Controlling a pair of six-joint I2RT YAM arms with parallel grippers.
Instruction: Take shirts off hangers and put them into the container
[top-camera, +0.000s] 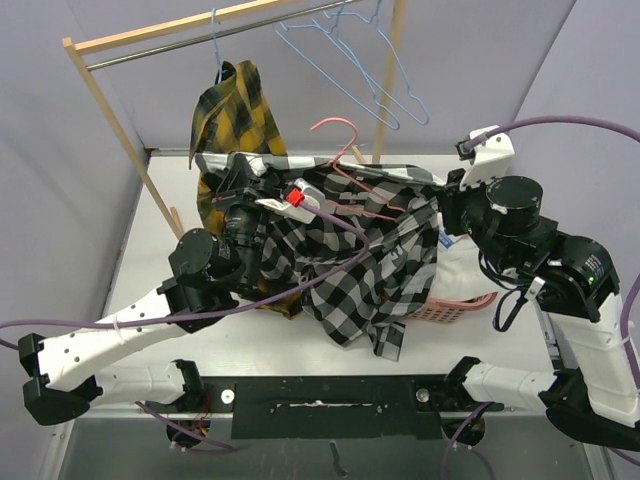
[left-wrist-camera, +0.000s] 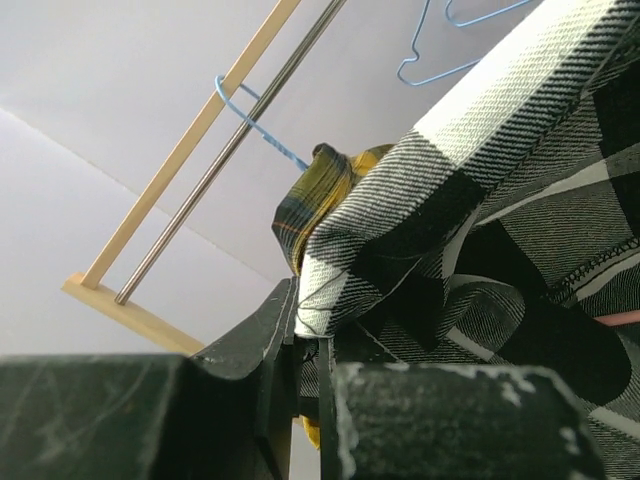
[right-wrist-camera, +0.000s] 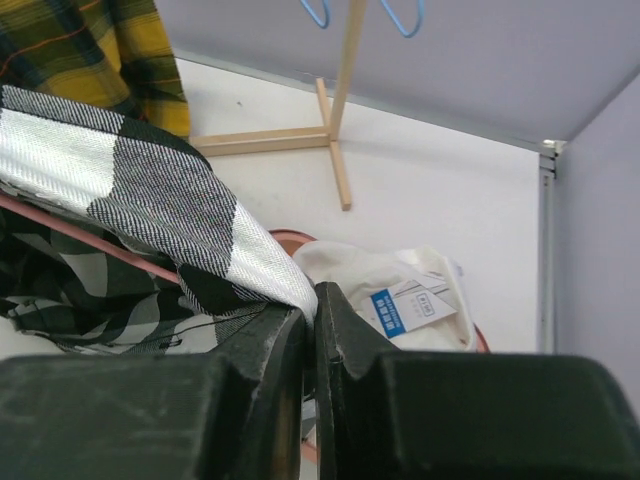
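The black-and-white checked shirt (top-camera: 370, 280) is stretched between both grippers, its upper edge pulled into a long band. A pink hanger (top-camera: 341, 140) lies within it, hook up, and part of its bar shows in the right wrist view (right-wrist-camera: 90, 238). My left gripper is shut on the shirt's left end. My right gripper is shut on the shirt's right end. The rest of the hanger is partly hidden by fabric.
A yellow plaid shirt (top-camera: 222, 105) hangs on the wooden rack (top-camera: 160, 28) at left, behind my left gripper. Empty blue hangers (top-camera: 370, 80) hang above. A pink basket (top-camera: 450, 308) with white cloth sits at the right.
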